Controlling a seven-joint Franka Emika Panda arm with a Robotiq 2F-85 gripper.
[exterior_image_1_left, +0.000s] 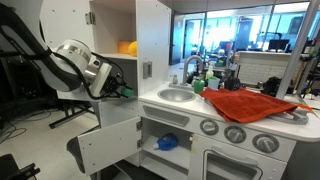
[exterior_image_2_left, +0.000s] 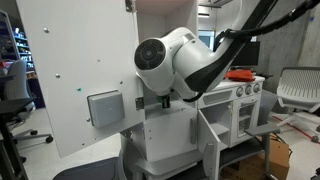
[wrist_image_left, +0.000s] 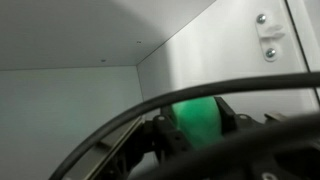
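Reaching in from the left, the white arm has its black gripper (exterior_image_1_left: 121, 91) at the opening of the tall white cabinet (exterior_image_1_left: 154, 45), below its shelf. A green object (exterior_image_1_left: 128, 93) is at the gripper's tip. In the wrist view the same green object (wrist_image_left: 198, 118) lies between the black fingers, partly covered by a dark cable (wrist_image_left: 150, 104). Whether the fingers press on it or stand loose around it cannot be made out. White cabinet walls surround the gripper there. Exterior view 2 mostly hides the gripper behind the arm and the cabinet door (exterior_image_2_left: 75, 60).
An orange object (exterior_image_1_left: 132, 48) sits on the shelf above the gripper. Below, a lower door (exterior_image_1_left: 110, 145) stands open, and a blue item (exterior_image_1_left: 167, 142) lies inside the counter. The sink (exterior_image_1_left: 177, 94) and red cloth (exterior_image_1_left: 245, 104) are to the right.
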